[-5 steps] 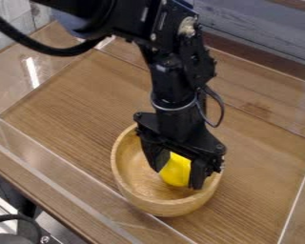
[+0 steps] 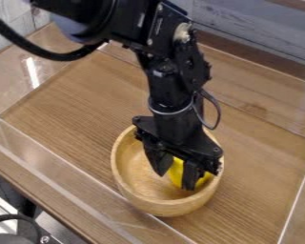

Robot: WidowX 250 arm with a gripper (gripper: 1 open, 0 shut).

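Note:
A black gripper (image 2: 181, 164) reaches down into a light wooden bowl (image 2: 136, 181). A yellow object (image 2: 177, 174) lies in the bowl between and behind the gripper's fingers, partly hidden by them. Whether the fingers hold it cannot be made out.
The bowl stands on a wooden table (image 2: 72, 124) near its front edge, with clear table to the left and right. A pale wall or ledge runs along the back. Black cables are at the lower left, off the tabletop.
The gripper has shifted slightly within the bowl, and its fingers now cover more of the yellow object than before.

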